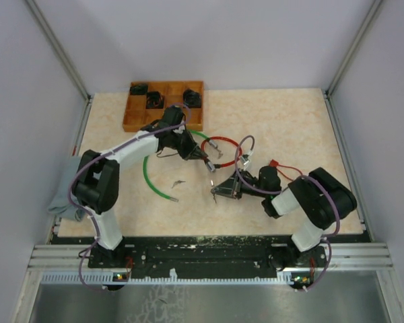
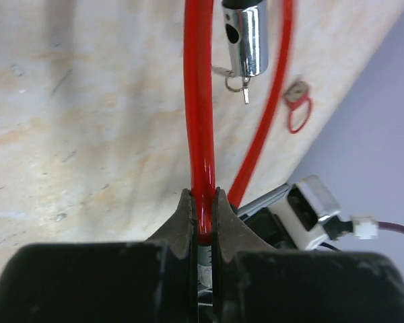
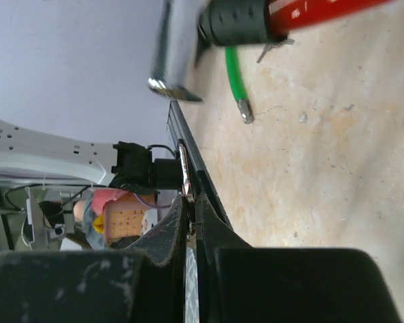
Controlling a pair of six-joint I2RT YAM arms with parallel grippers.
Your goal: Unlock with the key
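A red cable lock (image 2: 199,114) is held by my left gripper (image 1: 196,151), its fingers shut on the red cable. The lock's metal cylinder (image 2: 248,40) hangs near it, and a green lock's cylinder lies inside the red loop, with a small key on a ring (image 2: 246,91) just below it in the left wrist view. My right gripper (image 1: 219,189) is shut at the lower right of the lock, with a thin silver key (image 3: 186,171) standing between its fingertips. In the right wrist view the lock end looms above, blurred, apart from that key.
A green cable (image 1: 151,184) and loose keys (image 1: 178,182) lie left of the lock. A wooden tray (image 1: 131,114) stands at the back, a red item (image 1: 273,163) at the right. The front table area is clear.
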